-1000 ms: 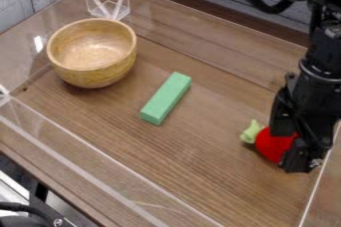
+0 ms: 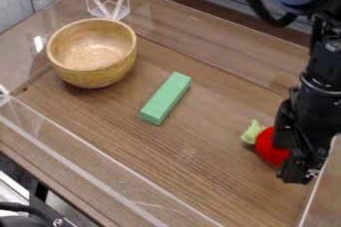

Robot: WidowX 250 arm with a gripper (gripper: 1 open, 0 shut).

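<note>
A red strawberry-like object with a pale green top lies on the wooden table at the right. My black gripper is low over it, its body covering part of the red object. Whether the fingers are closed on it is hidden.
A wooden bowl stands at the upper left, with a green block right of and below it. The table's front is clear.
My gripper has shifted slightly toward the front of the table over the red object, and its posture differs a little. The bowl and block are unmoved.
</note>
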